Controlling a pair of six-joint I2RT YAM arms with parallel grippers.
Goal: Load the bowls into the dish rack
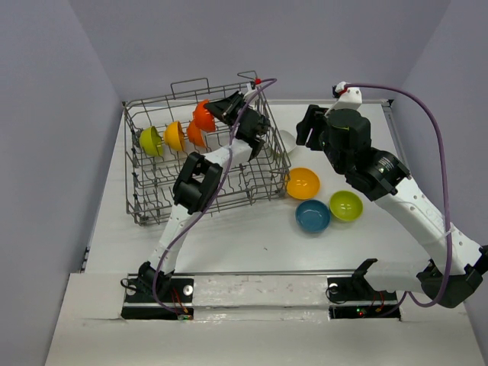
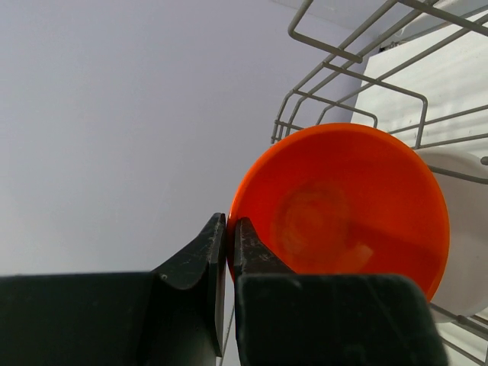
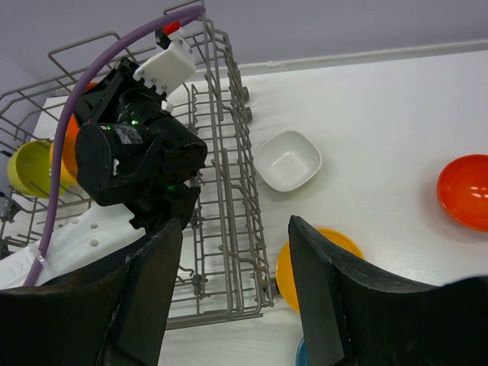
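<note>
A red-orange bowl (image 1: 203,116) (image 2: 339,198) is in the upper part of the dish rack (image 1: 244,200); my left gripper (image 1: 215,107) has its fingers at the bowl's rim, close together, though how tightly they grip is unclear. A white bowl (image 2: 465,213) stands just behind it in the left wrist view. A green bowl (image 1: 151,142), a yellow bowl (image 1: 174,136) and an orange bowl (image 1: 194,134) stand tilted in the rack. My right gripper (image 1: 313,126) hangs open and empty over the table, right of the rack.
On the table right of the rack lie a white bowl (image 3: 287,160), a red bowl (image 3: 465,191), an orange bowl (image 1: 303,183), a blue bowl (image 1: 313,216) and a green bowl (image 1: 346,205). The front of the table (image 1: 252,255) is mostly clear.
</note>
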